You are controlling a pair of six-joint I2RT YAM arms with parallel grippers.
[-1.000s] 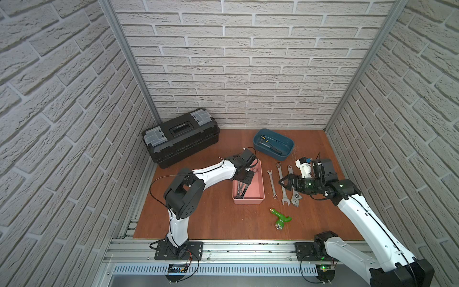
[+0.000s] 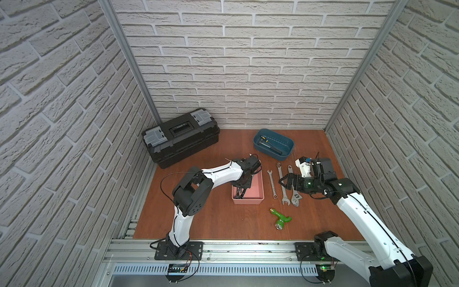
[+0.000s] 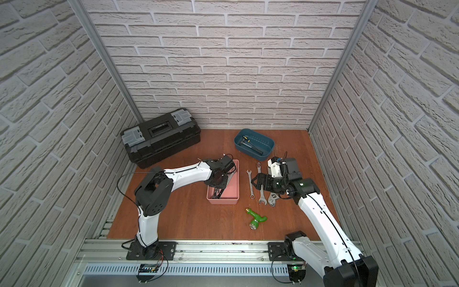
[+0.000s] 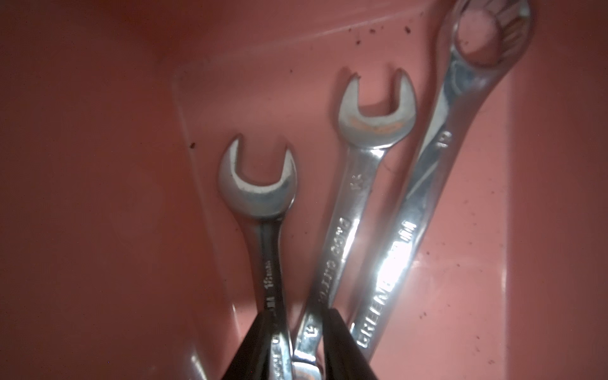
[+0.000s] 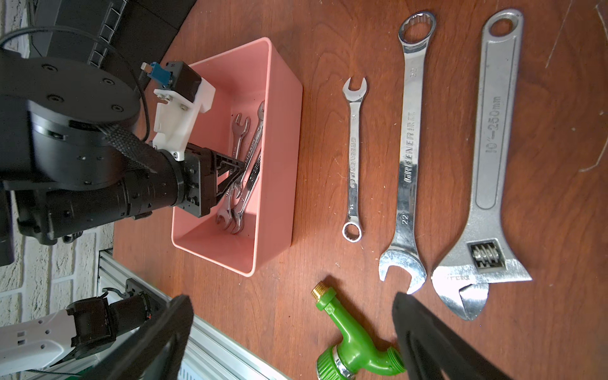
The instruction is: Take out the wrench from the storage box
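Observation:
The pink storage box holds several silver wrenches, with three seen in the left wrist view: a short open-end one (image 4: 253,196), a middle one (image 4: 373,129) and a longer ring-ended one (image 4: 397,253). My left gripper is down in the box, fingers part open over the lower parts of the wrenches; whether any is between them I cannot tell. My right gripper hangs open above the table, right of the box, nothing between its fingers.
Two combination wrenches (image 5: 410,126) and an adjustable wrench (image 5: 490,126) lie right of the box. A green nozzle (image 5: 354,345) sits in front. A blue tray (image 2: 286,144) and black toolbox (image 2: 181,143) stand at the back. Front-left table is clear.
My left arm has shifted slightly right and toward the front, its gripper staying over the pink box. The right arm is essentially still.

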